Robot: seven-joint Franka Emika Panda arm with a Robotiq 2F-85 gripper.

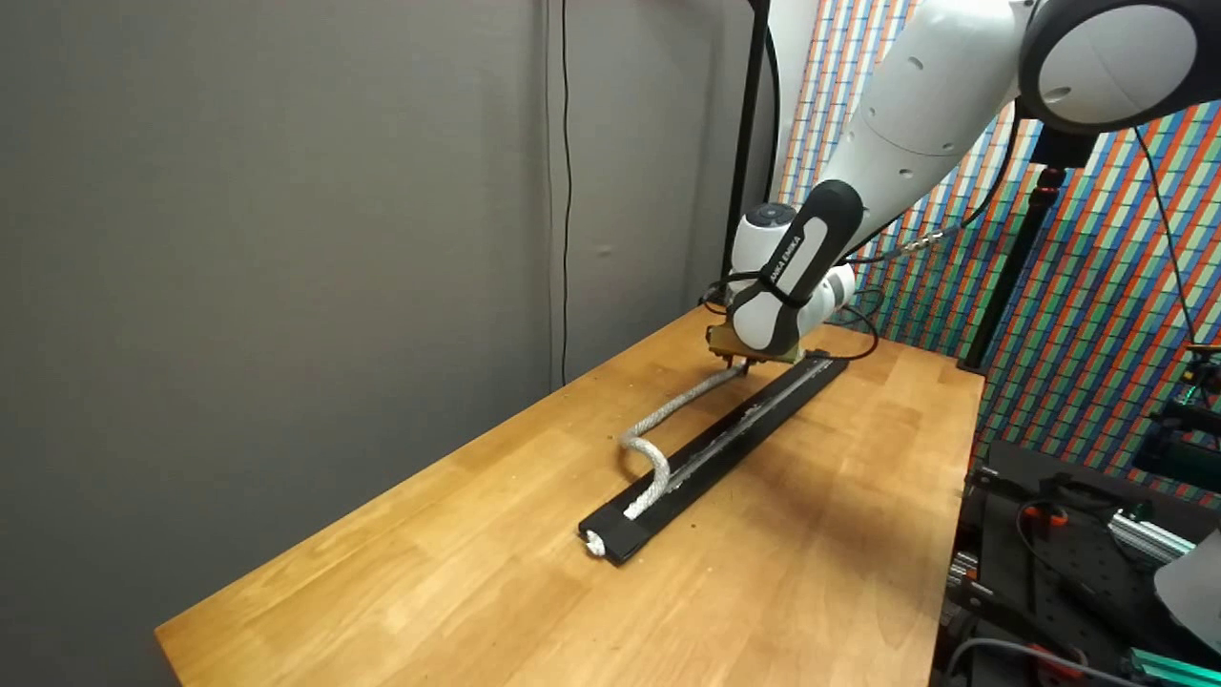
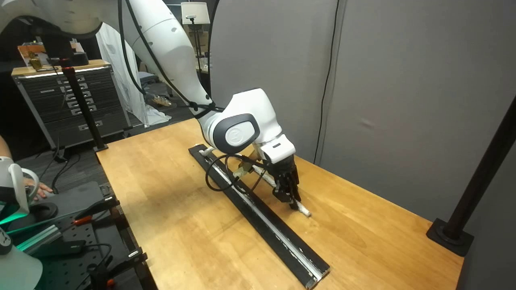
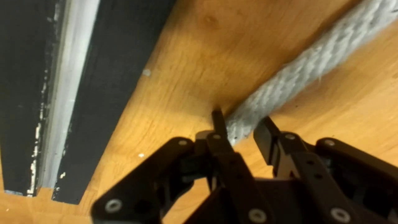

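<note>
A grey-white braided rope (image 1: 683,400) runs from the near end of a black channel strip (image 1: 733,441), bends, and lies along the table beside the strip. My gripper is low over the table at the rope's free end, beside the strip. In the wrist view its fingers stand part open, one on each side of the rope (image 3: 298,74); whether both touch it, I cannot tell. Exterior view 2 shows the rope's tip (image 2: 304,209) sticking out past the gripper (image 2: 293,204). The strip's pale groove (image 2: 271,233) is bare along this stretch.
A black cable (image 2: 209,176) loops from the wrist over the strip. The wooden table (image 1: 458,572) is clear on the near side. A grey partition (image 1: 343,229) stands along one side, and a black pole base (image 2: 450,237) is on the table's corner.
</note>
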